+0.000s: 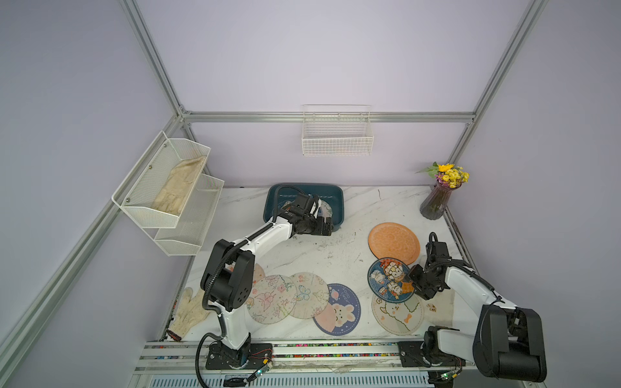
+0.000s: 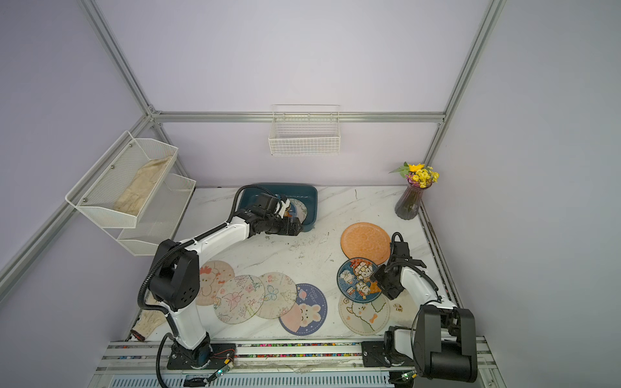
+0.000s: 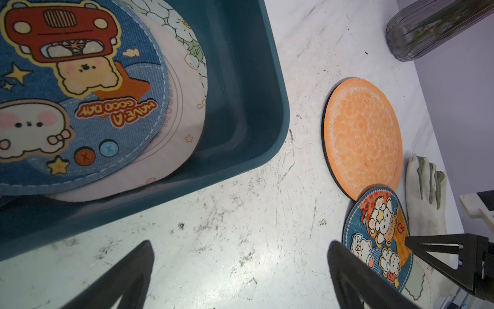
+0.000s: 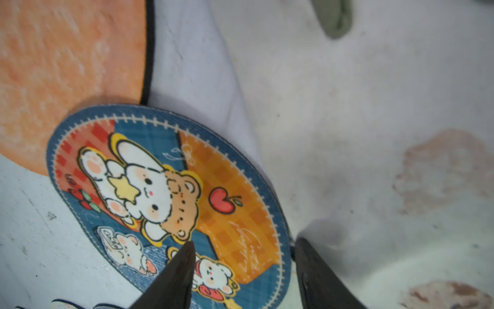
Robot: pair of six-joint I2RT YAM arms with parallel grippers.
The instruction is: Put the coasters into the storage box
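The teal storage box [image 1: 335,194] at the back holds several coasters, topped by a blue denim one [image 3: 82,144]. My left gripper hovers open at the box's front-right corner, empty. My right gripper is low over the right edge of the blue bear-patterned coaster [image 4: 241,226], its fingers part open and apart; whether they touch it is unclear. That coaster overlaps the orange coaster [image 1: 393,239] and a pale dog coaster [image 1: 394,323]. A blue rabbit coaster [image 1: 336,317] and several pale floral coasters [image 1: 268,304] lie along the front.
A flower vase [image 1: 434,203] stands at the back right, and a wire shelf [image 1: 168,200] is on the left. Cloths or gloves [image 1: 189,313] lie at the front left; another cloth [image 3: 427,195] is by the right arm. The table's middle is clear.
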